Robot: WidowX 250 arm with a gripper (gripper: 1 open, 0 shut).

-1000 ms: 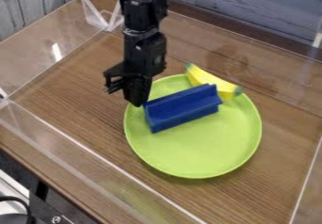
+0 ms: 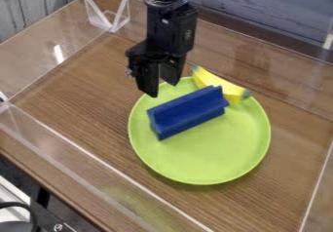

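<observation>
My black gripper (image 2: 160,78) hangs open above the upper-left edge of a green plate (image 2: 208,158), just up and left of a blue block (image 2: 186,113). The blue block lies on the plate at a slant. A yellow banana (image 2: 224,85) lies behind the block on the back part of the plate. Nothing shows between my fingers.
The wooden table (image 2: 78,109) is bare to the left of the plate and behind it. Clear plastic panels edge the tray on the left and right. A black cable is at the lower left, outside the table.
My gripper has moved up and to the right from beside the block's left end. The plate, block and banana look unmoved.
</observation>
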